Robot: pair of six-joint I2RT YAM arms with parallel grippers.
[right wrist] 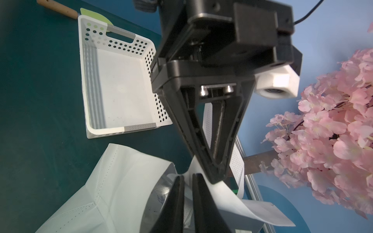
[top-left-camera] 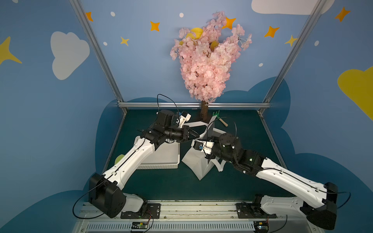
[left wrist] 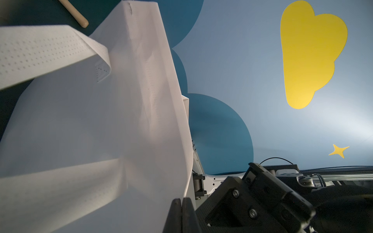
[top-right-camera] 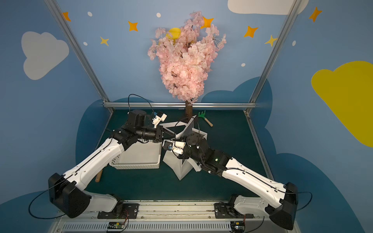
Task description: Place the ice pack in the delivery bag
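Observation:
The white delivery bag [top-left-camera: 198, 161] stands in mid-table, its mouth between my two arms. My left gripper is shut at the bag's rim, the thin edge running up to its fingertips. Over the bag's mouth is my right gripper, its fingers parted by a narrow gap. Down inside the bag, a crinkled, shiny, clear-silver surface [right wrist: 161, 192] shows past the right fingers, apparently the ice pack; much of it is hidden by the bag wall and fingers. Both overhead views have the bag's mouth largely covered by the arms.
A white basket [right wrist: 116, 85], empty where visible, stands left of the bag. Behind the bag lies a green fork-like tool with a wooden handle [top-right-camera: 209, 122], near the pink blossom tree [top-right-camera: 184, 66]. Bag straps [top-left-camera: 219, 165] stick out at its sides. The table's right side is clear.

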